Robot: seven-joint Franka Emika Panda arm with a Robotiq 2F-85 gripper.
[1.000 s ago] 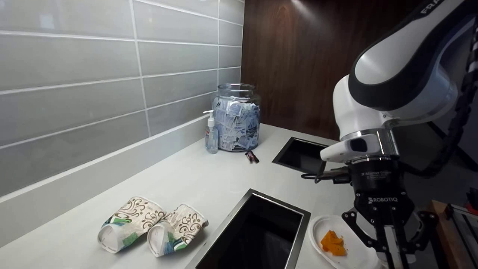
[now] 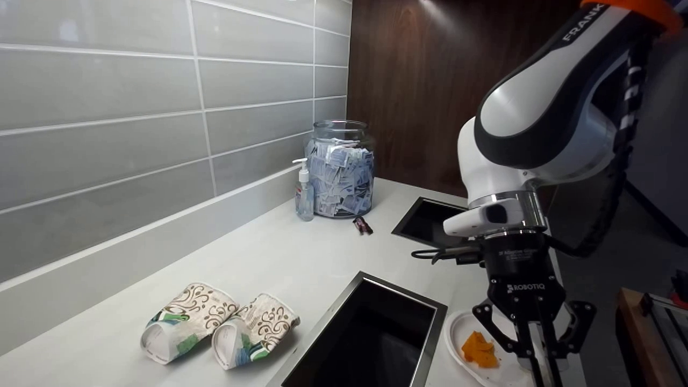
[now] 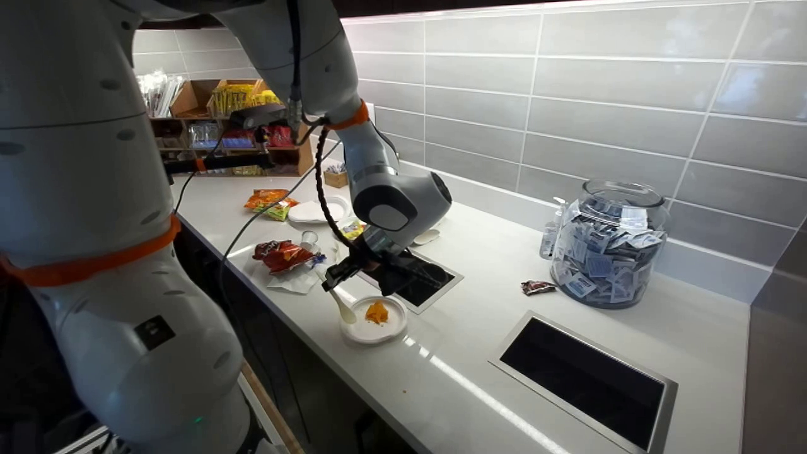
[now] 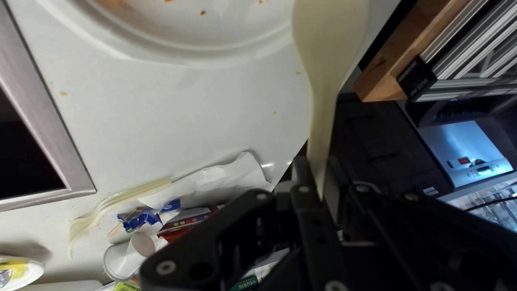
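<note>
My gripper is shut on the handle of a pale spoon (image 4: 329, 43), whose wide bowl points away from the fingers. In exterior view 2 the spoon (image 3: 345, 308) slants down over the left side of a white plate (image 3: 371, 333). Orange food pieces (image 3: 376, 311) lie in the middle of that plate, a little right of the spoon's bowl. Whether the spoon touches the plate, I cannot tell. From exterior view 1 the gripper (image 2: 545, 361) covers the plate's right part, with the orange pieces (image 2: 480, 350) left of it.
Dark framed openings (image 2: 367, 329) are set in the white counter. A red snack bag (image 3: 281, 256), a napkin and other litter lie beyond the plate. Two patterned cups (image 2: 190, 319) lie on their sides. A big jar of packets (image 2: 342, 171) stands at the wall, beside a pump bottle (image 2: 303, 196).
In exterior view 1 the arm and gripper have moved left, closer to the orange pieces. The food and the plate look unmoved.
</note>
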